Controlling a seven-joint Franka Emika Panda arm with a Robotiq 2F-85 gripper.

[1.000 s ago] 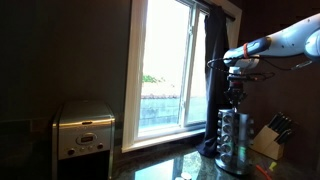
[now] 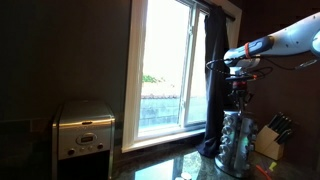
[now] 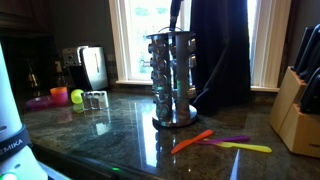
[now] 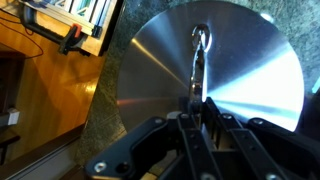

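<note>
A round spice rack [image 2: 236,145] with several jars stands upright on the dark counter, below my arm. Exterior view 2 shows the rack [image 3: 162,75] near the middle of the counter, on its round base. From above, in the wrist view, its shiny metal top [image 4: 150,75] fills the centre, with a narrow loop handle [image 4: 199,45] rising from it. My gripper is shut on the near end of that handle. Seen from the side, the gripper [image 2: 240,106] is dark and small, right over the rack's top.
Red, purple and yellow utensils, the red one [image 3: 192,141] nearest the rack, lie in front of it. A knife block [image 3: 297,115] stands to the right. At the left are a silver appliance [image 3: 86,66] and a wire holder [image 3: 96,100]. Behind hangs a dark curtain [image 2: 215,75].
The arm has shifted slightly to the right in exterior view 1. The jars on the rack look a little differently placed, while the base stays about where it was.
</note>
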